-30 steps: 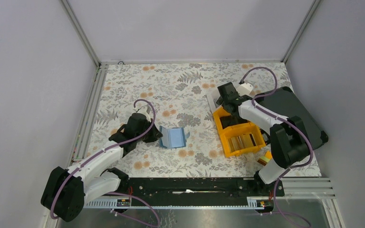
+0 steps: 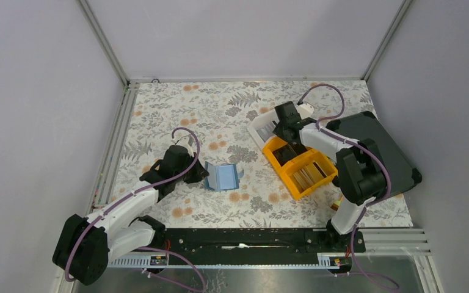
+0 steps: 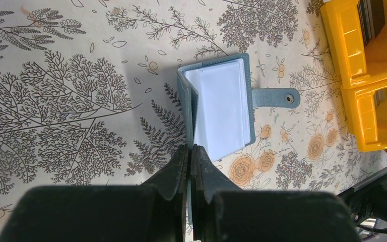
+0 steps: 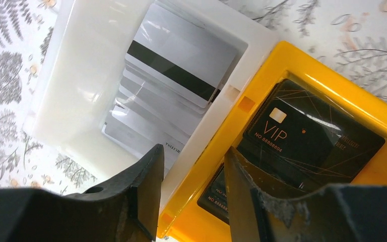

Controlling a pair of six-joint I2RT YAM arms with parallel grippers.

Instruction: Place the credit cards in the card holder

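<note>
A blue-edged card holder [image 3: 224, 103] with clear sleeves lies open on the table, its snap strap pointing right. My left gripper is shut on the holder's upright left cover. In the right wrist view, silver cards [image 4: 174, 55] lie spread in a white bin [image 4: 85, 85], and black VIP cards [image 4: 302, 133] lie in a yellow bin [image 4: 332, 85]. My right gripper is part open, with one finger over each side of the adjoining walls of the white and yellow bins. No card shows between its fingers.
A second yellow compartment [image 2: 297, 188] holds gold cards [image 2: 308, 176] nearer the front. A dark flat case [image 2: 378, 146] occupies the right side. Clear cloth surrounds the holder and fills the table's back left.
The right arm has shifted left, and the white and yellow bins have slid and turned leftward with it. The left arm and the holder stay put.
</note>
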